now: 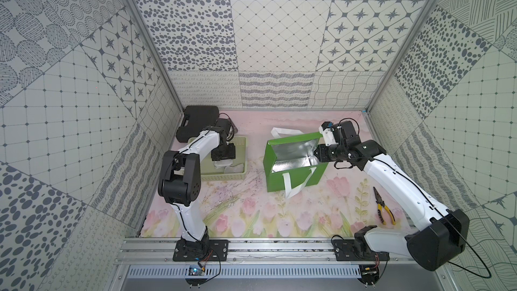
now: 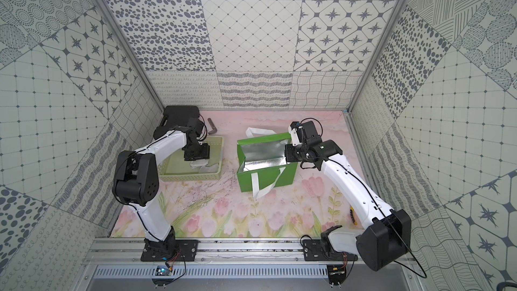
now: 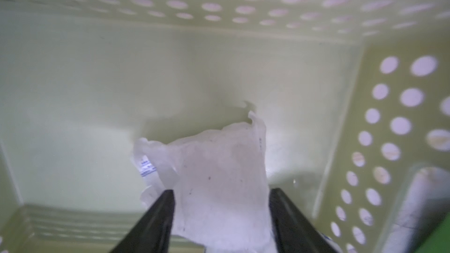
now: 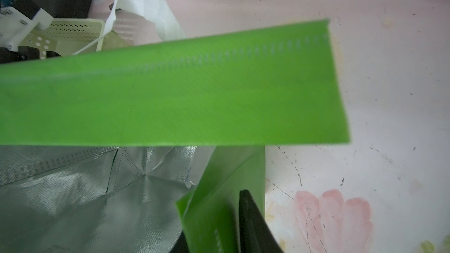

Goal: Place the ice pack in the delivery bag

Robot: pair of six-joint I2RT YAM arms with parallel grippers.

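The white ice pack (image 3: 220, 173) lies crumpled in the pale green basket (image 1: 243, 156), with my left gripper open just over it, a finger at either side. The green delivery bag (image 1: 277, 180) stands open in the middle of the table, silver lining showing and white handles hanging out. My right gripper is at the bag's right side, fingers apart with the green side panel between them; whether they touch it is unclear.
A black case (image 1: 196, 118) sits behind the basket at the back left. Pliers (image 1: 383, 207) lie at the front right. The front middle of the table is clear.
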